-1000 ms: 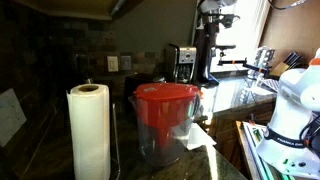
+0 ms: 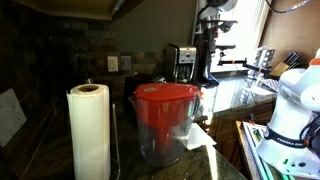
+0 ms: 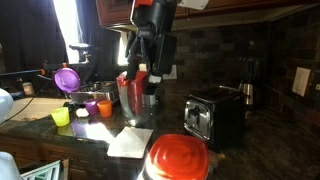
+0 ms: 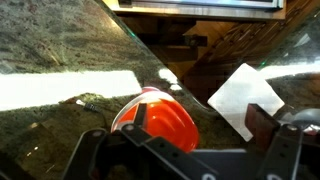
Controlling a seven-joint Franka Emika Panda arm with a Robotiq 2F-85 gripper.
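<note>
My gripper is open, with its dark fingers [image 4: 262, 124] wide apart and nothing between them. In exterior view 2 the gripper [image 3: 147, 70] hangs high over the counter. Below it in the wrist view, a red lid [image 4: 172, 122] shows partly behind the left finger. A white sheet [image 4: 243, 95], like a paper napkin, lies flat by the right finger. Exterior view 1 has a clear container [image 2: 163, 146] with a red lid [image 2: 165, 92] in the foreground. The white sheet [image 3: 130, 142] lies beside that container in exterior view 2.
A paper towel roll [image 2: 90, 135] stands left of the container. The toaster [image 3: 214, 115] sits near the back wall. Several coloured cups [image 3: 61, 116] stand at the far side. A drawer [image 4: 215, 12] shows at the counter's edge. Dark counter [image 4: 50, 130] lies bare beside the lid.
My gripper has shifted very slightly in exterior view 1, still high above the counter. The container, the paper towel roll and the white sheet have not moved.
</note>
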